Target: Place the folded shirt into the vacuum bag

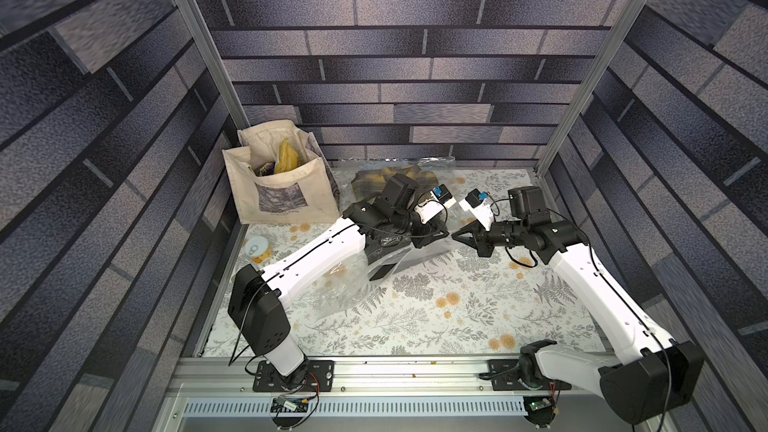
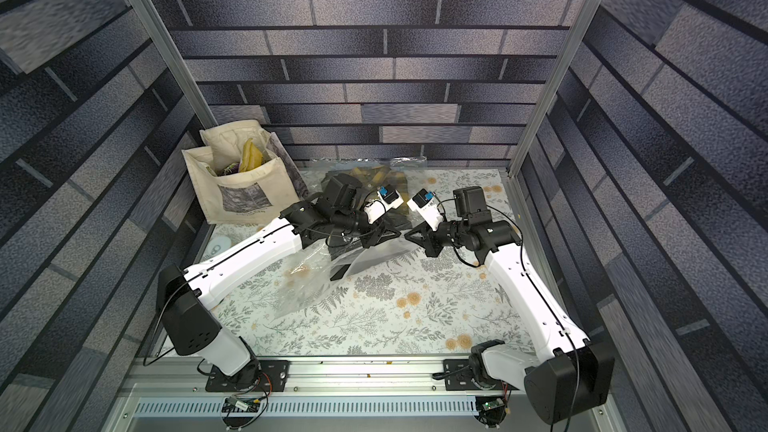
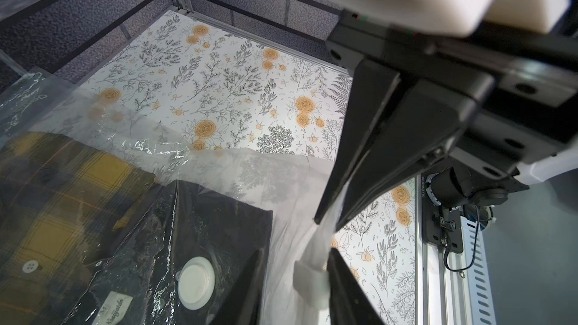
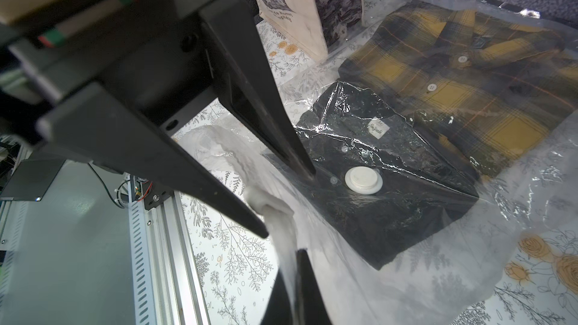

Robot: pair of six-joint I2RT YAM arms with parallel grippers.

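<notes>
Inside the clear vacuum bag [image 4: 439,289] lies the folded plaid shirt [image 4: 511,90], yellow and dark; a dark panel with a white round valve [image 4: 364,179] also shows there. My right gripper is shut on the bag's thin mouth edge. Opposite it, my left gripper is part open, its fingers [image 3: 355,295] on either side of that same edge. A small whitish slider [image 3: 312,283] on the edge sits between them; whether the fingers touch it I cannot tell. From above, the left gripper [image 1: 437,237] almost meets the right one [image 1: 456,235].
A cream tote bag [image 1: 284,192] holding something yellow stands at the back left. In front of it is a can [image 1: 257,249]. The patterned table [image 1: 448,324] is free at the front and right.
</notes>
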